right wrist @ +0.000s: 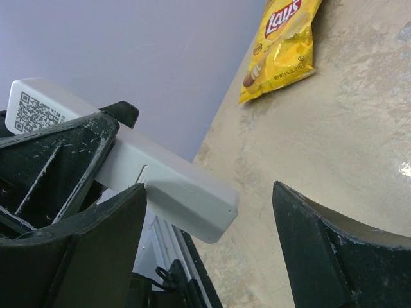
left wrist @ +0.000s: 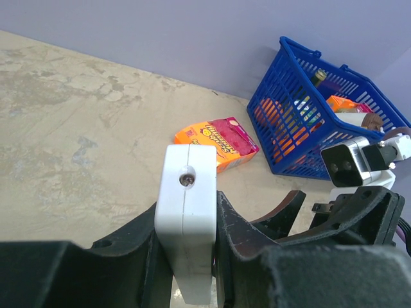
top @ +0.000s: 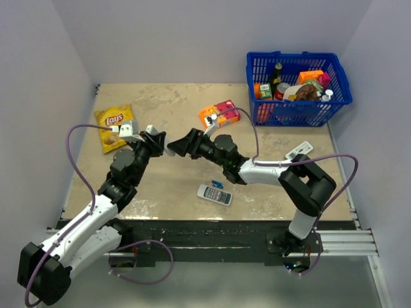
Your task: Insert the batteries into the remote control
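A white remote is clamped in my left gripper, raised above the table. Its end face with a small screw hole shows in the left wrist view. In the right wrist view the remote carries a printed code and a thin seam near its free end. My right gripper is open around that end, its left finger overlapping the remote and its right finger apart from it. Small blue batteries lie on the table; their exact number is hard to tell.
A silver phone-like handset lies just below the batteries. Another white remote rests at the right. A Lay's bag, an orange-pink box and a filled blue basket stand toward the back.
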